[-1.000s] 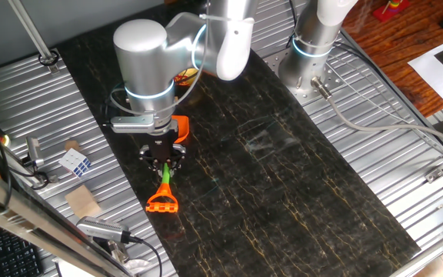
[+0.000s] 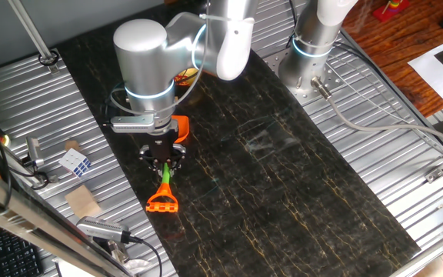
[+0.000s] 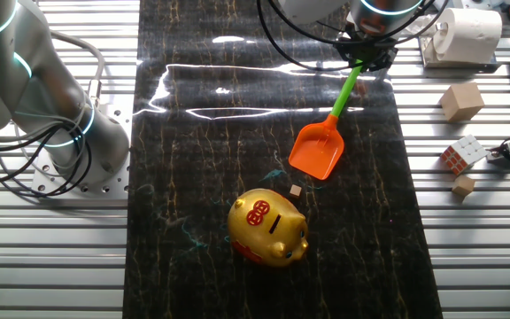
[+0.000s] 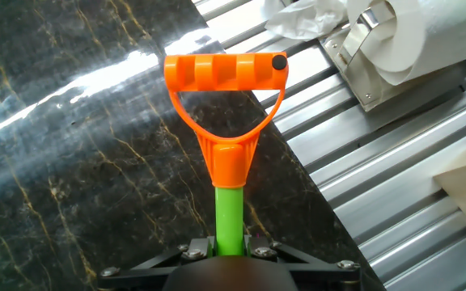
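A toy shovel (image 3: 318, 149) with an orange blade, a green shaft and an orange grip lies over the dark marbled board. My gripper is shut on its green shaft, one finger close against each side. The orange D-shaped grip (image 4: 226, 73) sticks out ahead of the fingers in the wrist view. In exterior view 1 the gripper (image 2: 165, 165) points down near the board's left edge, and the arm hides part of the blade (image 2: 181, 129). Whether the shovel touches the board is hard to tell.
A gold piggy bank (image 3: 268, 227) stands near the blade, with a tiny tan cube (image 3: 296, 190) between them. Off the board are a puzzle cube (image 3: 464, 154), a wooden block (image 3: 461, 102) and a paper roll (image 3: 464, 37). Much of the board is bare.
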